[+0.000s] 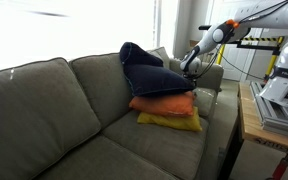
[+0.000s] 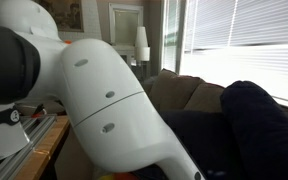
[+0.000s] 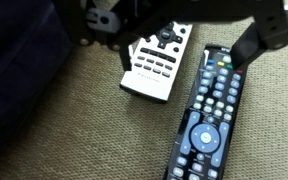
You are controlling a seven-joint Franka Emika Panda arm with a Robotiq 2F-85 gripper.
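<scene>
My gripper stands open over the sofa seat in the wrist view, its dark fingers at the top with nothing held between them. A white remote [image 3: 154, 68] lies on the fabric between and below the fingers, its upper end partly hidden under the gripper. To its right, a black remote [image 3: 206, 128] with a blue ring of keys lies slanted, its top end close to the right finger [image 3: 252, 45]. Exterior view 1 has the gripper low at the sofa's far end, partly behind the cushions; the remotes cannot be made out there.
Dark blue cushions [image 1: 154, 78] lean on the grey sofa [image 1: 34, 110], stacked above an orange cushion [image 1: 164, 103] and a yellow one [image 1: 172, 121]. Dark blue fabric [image 3: 19, 65] borders the remotes' left side. A wooden table [image 1: 252, 118] stands at right. The near sofa seat is clear.
</scene>
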